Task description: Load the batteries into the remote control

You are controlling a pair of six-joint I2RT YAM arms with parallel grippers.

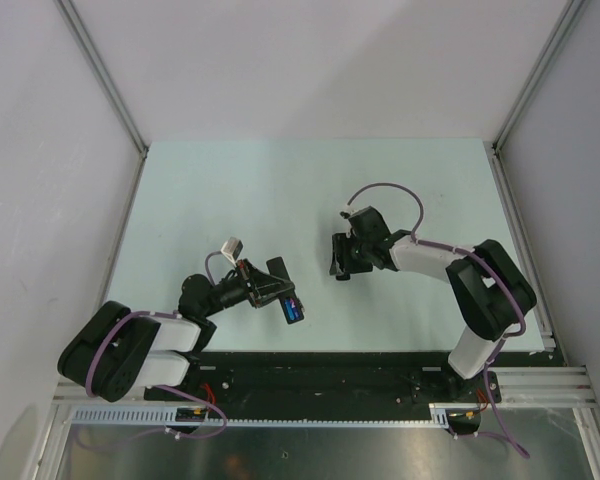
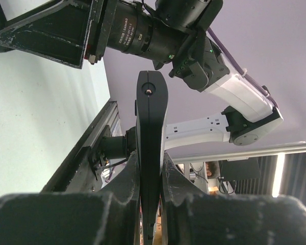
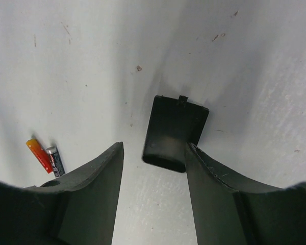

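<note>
My left gripper [image 1: 267, 284] is shut on the black remote [image 1: 288, 305], which is held over the table's front-middle; in the left wrist view the remote [image 2: 151, 127] stands on end between the fingers. My right gripper is partly open, its fingertips over the lower part of a small black battery cover [image 3: 175, 127] lying on the table. An orange battery [image 3: 39, 155] and a dark silver-topped battery [image 3: 56, 162] lie side by side to the cover's left in the right wrist view.
The white table [image 1: 230, 180] is clear across its back half and between the two arms. Its front edge runs just below the held remote. Walls border it at both sides and behind.
</note>
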